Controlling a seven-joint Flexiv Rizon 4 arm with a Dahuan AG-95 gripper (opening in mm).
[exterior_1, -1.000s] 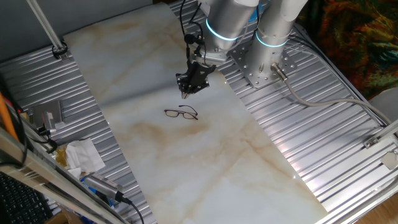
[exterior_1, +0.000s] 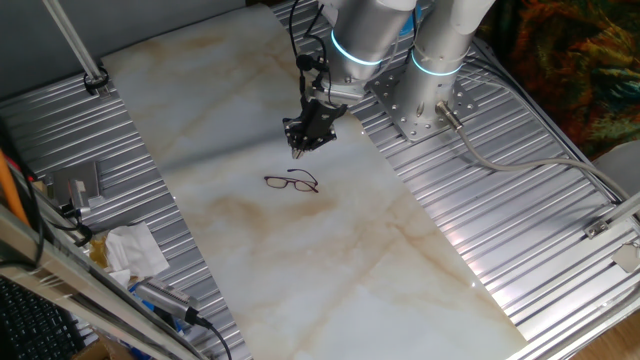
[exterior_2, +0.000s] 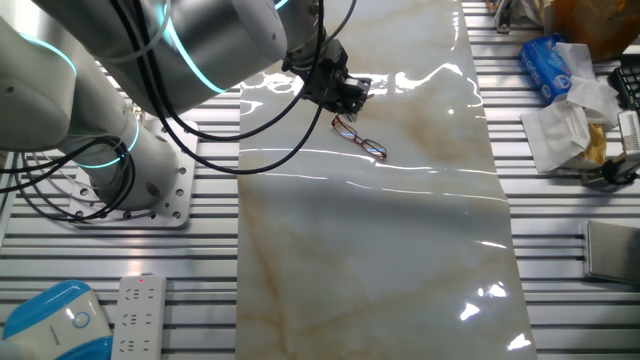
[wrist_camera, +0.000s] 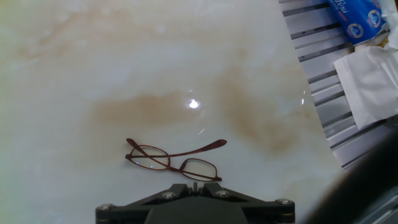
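A pair of glasses with thin reddish-brown frames (exterior_1: 291, 182) lies on the marbled sheet, its temples folded and crossing each other in the wrist view. There the glasses (wrist_camera: 176, 169) appear just beyond the tips of my gripper. The two black fingers meet at the middle, so the fingers are shut, and nothing shows between them. From the side of the arm, the gripper (exterior_1: 297, 154) hangs above the sheet, close to the glasses but apart from them. The second exterior view has the glasses (exterior_2: 358, 138) close by the dark gripper (exterior_2: 360, 100), in plain view.
The marbled sheet (exterior_1: 340, 290) is otherwise bare, with wide free room around the glasses. Beyond its edge, on the slatted metal table, lie a blue packet (exterior_2: 545, 68), white tissue (exterior_2: 556, 135) and a grey box (exterior_2: 612, 250). A power strip (exterior_2: 138, 318) sits near the arm's base.
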